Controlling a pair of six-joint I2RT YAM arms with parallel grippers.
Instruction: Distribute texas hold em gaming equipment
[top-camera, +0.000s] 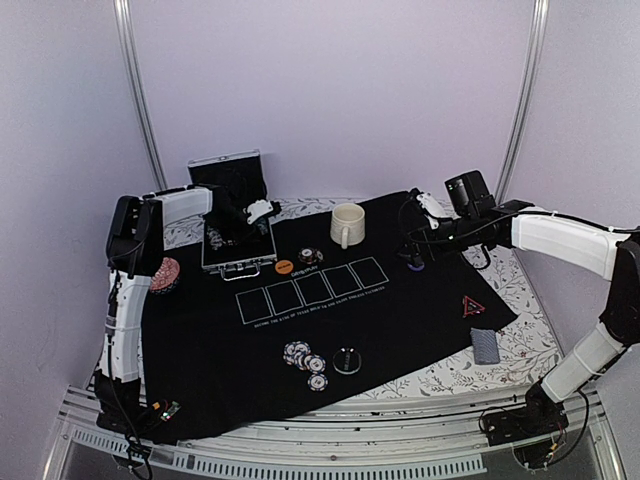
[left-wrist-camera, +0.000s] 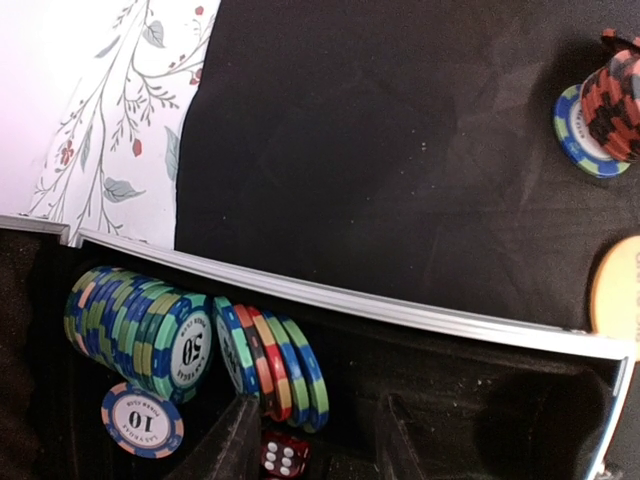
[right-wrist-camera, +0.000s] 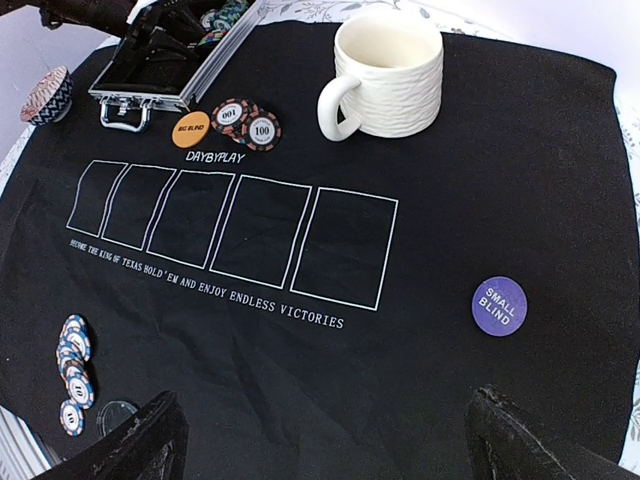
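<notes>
An open silver-edged case (top-camera: 238, 254) stands at the back left of the black mat. My left gripper is over it with its fingers apart. Beneath and beside those fingers lie a red die (left-wrist-camera: 284, 455), a leaning row of mixed chips (left-wrist-camera: 270, 365), a row of 50 chips (left-wrist-camera: 140, 330) and a loose 10 chip (left-wrist-camera: 142, 420). I see nothing held between the fingers. My right gripper hangs wide open and empty above the right of the mat. Ahead of it lies the purple small blind disc (right-wrist-camera: 499, 306). The orange big blind disc (right-wrist-camera: 191, 129) lies near the case.
A white mug (right-wrist-camera: 388, 75) and black-red 100 chips (right-wrist-camera: 262, 131) stand at the back. Loose chips (top-camera: 306, 364) and a round dark disc (top-camera: 347, 361) lie in front. A patterned bowl (top-camera: 165, 274) is left, a card deck (top-camera: 485, 346) and red triangle (top-camera: 473, 306) right.
</notes>
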